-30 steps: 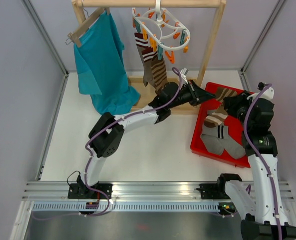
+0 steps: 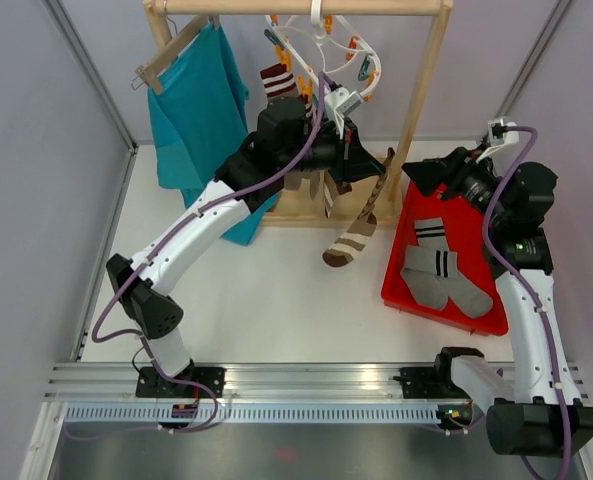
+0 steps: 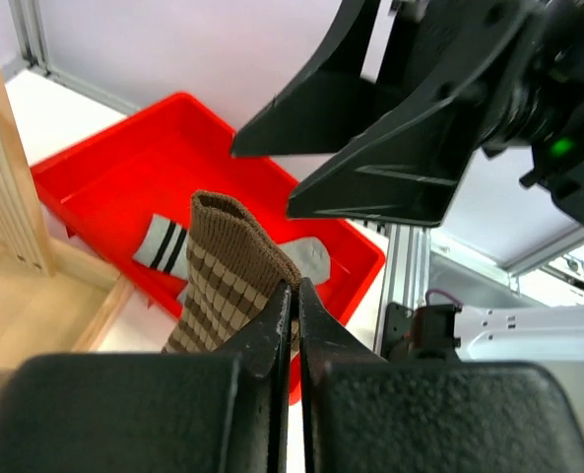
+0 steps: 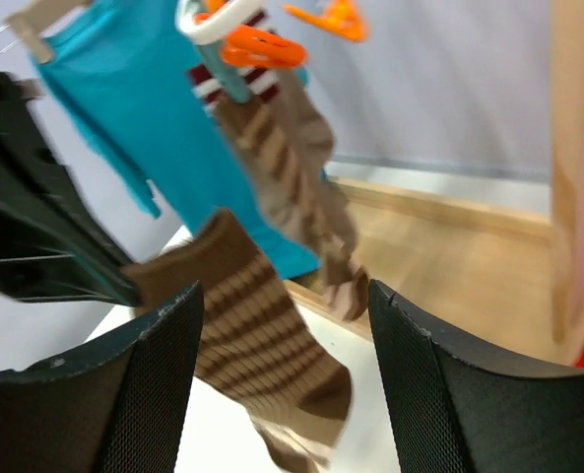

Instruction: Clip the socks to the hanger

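Observation:
A brown striped sock (image 2: 360,228) hangs from my left gripper (image 2: 384,168), which is shut on its upper end. In the left wrist view the sock (image 3: 230,271) rises just past the fingertips. My right gripper (image 2: 411,178) stands open and apart from the sock, to its right; in the right wrist view nothing lies between its fingers. The round white hanger (image 2: 321,50) with coloured clips hangs from the wooden bar, above and behind the left arm. Brown striped socks (image 4: 282,158) hang from clips (image 4: 262,44), partly hidden in the top view by the arm.
The red bin (image 2: 391,285) at the right holds several grey socks (image 2: 431,270). A turquoise cloth (image 2: 201,110) hangs at the left of the wooden frame (image 2: 426,80). The white table (image 2: 246,310) is clear in front.
My left gripper has risen from over the bin towards the hanger, carrying the sock. My right gripper has let go of the sock and moved leftward and up. The hanger has swung and tilted.

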